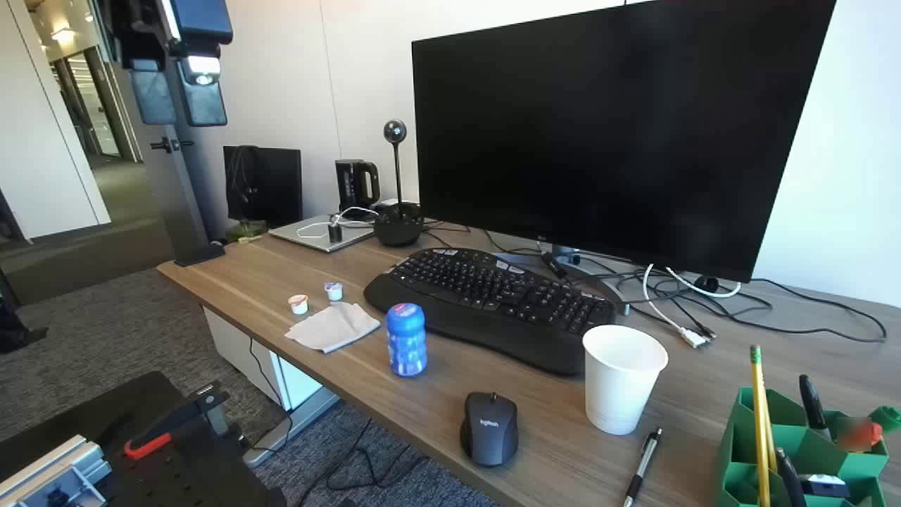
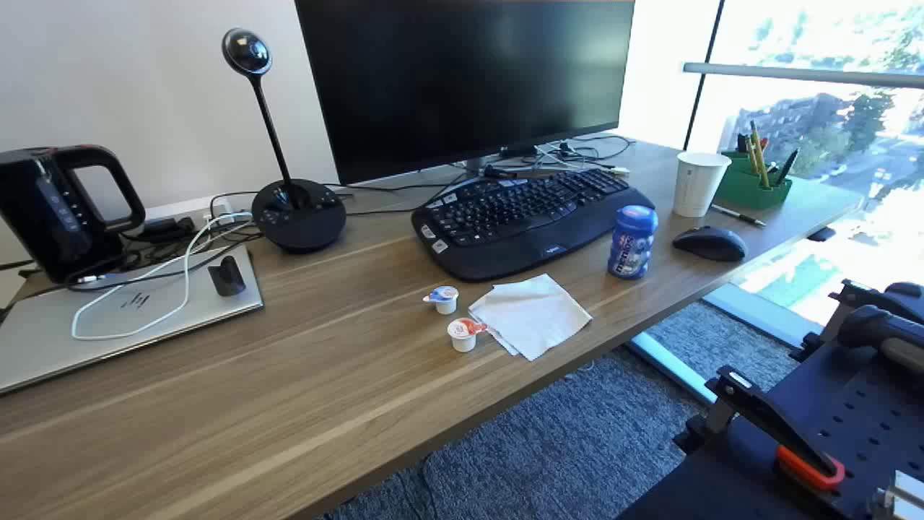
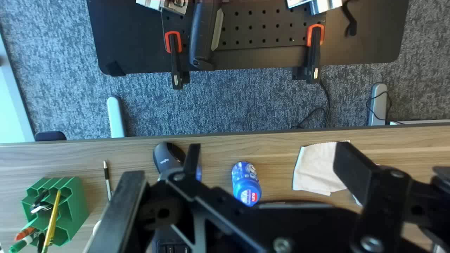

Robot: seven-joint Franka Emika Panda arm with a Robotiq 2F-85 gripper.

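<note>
High above the desk, at the top left of exterior view 1, hangs my gripper (image 1: 180,117), pointing down with its two fingers apart. In the wrist view its fingers (image 3: 356,170) are spread wide and nothing is between them. Far below, a blue gum bottle (image 3: 245,183) stands upright on the desk. A folded white napkin (image 2: 530,316) lies flat near the front edge. Two small creamer cups, one with a blue lid (image 2: 445,299) and one with a red lid (image 2: 463,334), stand beside it. A white paper cup (image 1: 621,380) is upright near the black mouse (image 1: 490,428).
A black keyboard (image 1: 498,304) fills the middle, before the large monitor (image 1: 608,135). A green pen holder (image 1: 735,439) and a pen (image 1: 645,465) are at one end. A laptop (image 2: 35,347), kettle (image 2: 56,212) and webcam stand (image 2: 299,215) occupy the other. The front-left desktop is clear.
</note>
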